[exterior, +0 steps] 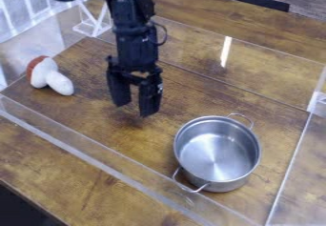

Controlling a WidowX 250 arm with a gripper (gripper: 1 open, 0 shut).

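My black gripper [133,96] hangs just above the wooden surface in the middle of the view, fingers apart, nothing visible between them. A steel pot [216,154] with two wire handles stands to its lower right, apart from it. A white object with a red part [51,77], perhaps a toy mushroom, lies to its left.
The wooden surface [102,163] is mostly clear around the gripper and behind the pot. Clear panels or edges run along the left, front and right. A white frame stands at the back left.
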